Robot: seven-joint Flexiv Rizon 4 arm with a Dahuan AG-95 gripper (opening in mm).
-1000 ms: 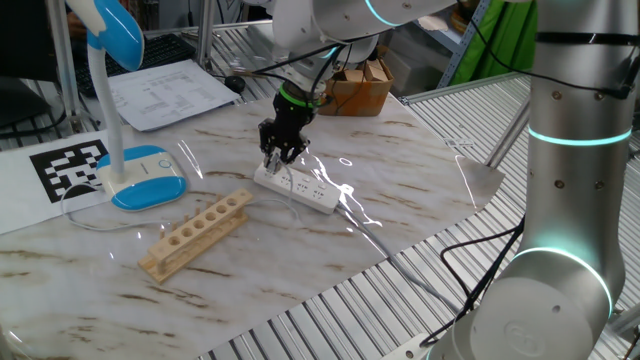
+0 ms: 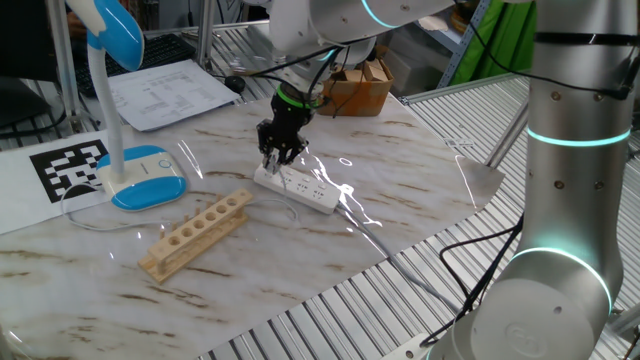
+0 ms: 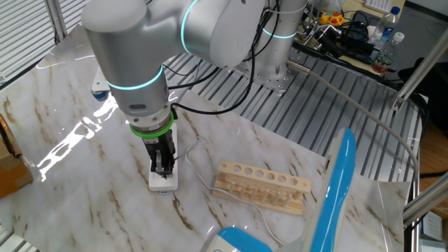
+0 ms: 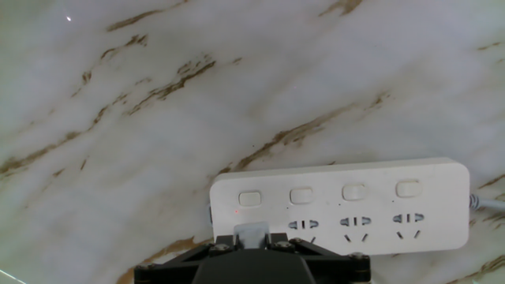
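Note:
A white power strip (image 4: 339, 207) lies on the marble-patterned table, with a row of switches and sockets. At the end away from its cord, my gripper points down over the strip. Its fingers stand on both sides of a pale grey plug (image 4: 251, 232), closed against it. The plug sits over the end socket and hides it; how deep its pins go cannot be seen. A small red light shows by the switch there. In the second exterior view the gripper (image 3: 163, 172) covers part of the strip (image 3: 162, 184), and a thin white cord (image 3: 190, 149) runs from there.
A wooden test-tube rack (image 2: 200, 235) stands near the strip. The blue and white lamp (image 2: 145, 180) is farther left, its cord crossing the table. A cardboard box (image 2: 356, 92) sits behind the gripper. Bare tabletop lies in front of the rack.
The thin cord by the gripper has shifted slightly and hangs a little differently. The arm, strip and rack look almost unmoved.

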